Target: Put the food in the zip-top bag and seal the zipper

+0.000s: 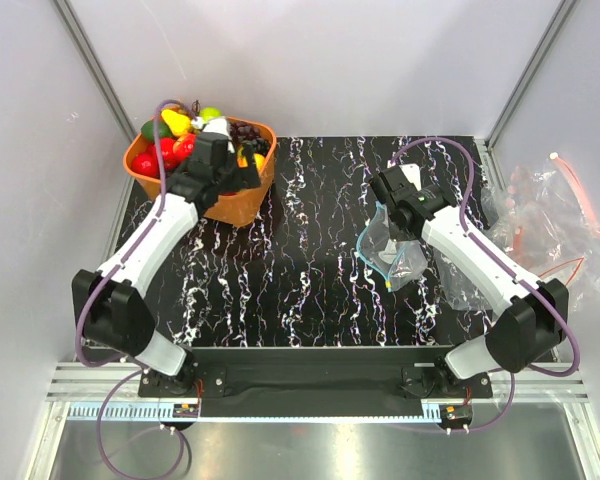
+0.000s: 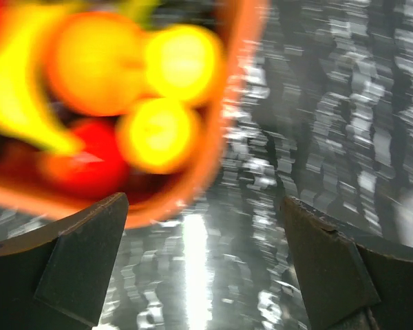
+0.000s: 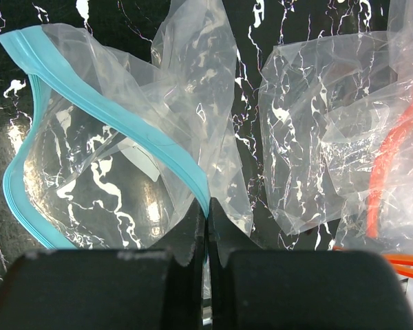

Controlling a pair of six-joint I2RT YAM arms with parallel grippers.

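Note:
The clear zip top bag (image 1: 408, 262) lies on the table right of centre, its blue zipper rim (image 3: 117, 118) spread into a wide mouth. My right gripper is shut on one side of that rim, which runs in between its fingertips. Nothing but a small pale label shows in the bag. My left gripper hangs open and empty over the near right part of the orange basket (image 1: 242, 207). In the left wrist view an orange (image 2: 95, 62), two yellow fruits (image 2: 158, 134), a banana (image 2: 17, 82) and a red fruit (image 2: 93, 161) lie blurred inside the basket.
Other clear bags (image 1: 550, 225) with orange-red zippers lie at the right, partly against the wall. Red fruits (image 1: 145, 163), a green one and dark grapes (image 1: 245, 133) fill the rest of the basket. Between basket and zip bag the black marbled table (image 1: 300, 270) is clear.

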